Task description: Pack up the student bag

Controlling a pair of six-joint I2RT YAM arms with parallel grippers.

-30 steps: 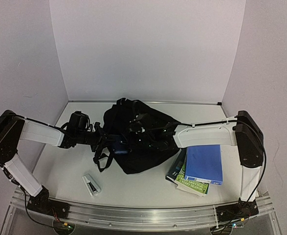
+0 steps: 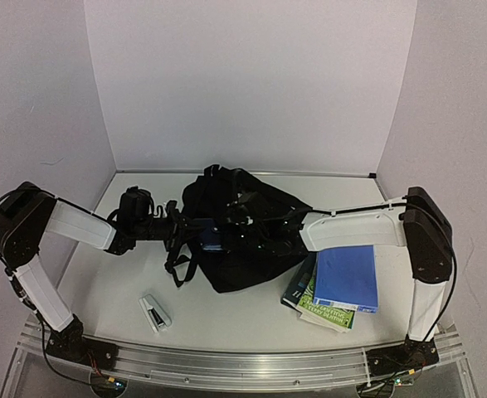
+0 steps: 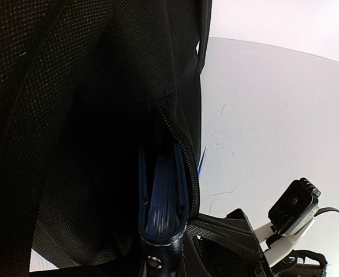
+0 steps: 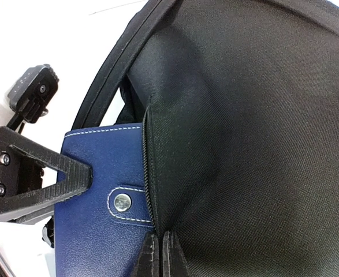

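Observation:
The black bag [image 2: 243,269] lies at the table's centre, its zipped opening facing left. A dark blue notebook with a snap tab is partly inside that opening; its page edges show in the left wrist view. My left gripper [image 2: 195,229] is shut on the notebook's outer part, one finger [image 4: 77,178] lying across its cover. At the zipper edge, my right gripper is shut on the bag's fabric. How deep the notebook sits inside is hidden by the cloth.
A blue book or binder [image 2: 346,278], a green book [image 2: 330,313] and a dark book [image 2: 298,284] are stacked at the right front. A stapler [image 2: 154,315] lies at the left front. Bare table surrounds it.
Both arms have shifted slightly to the right over the last second, carrying the notebook and the bag's opening along. The stapler and books are unmoved.

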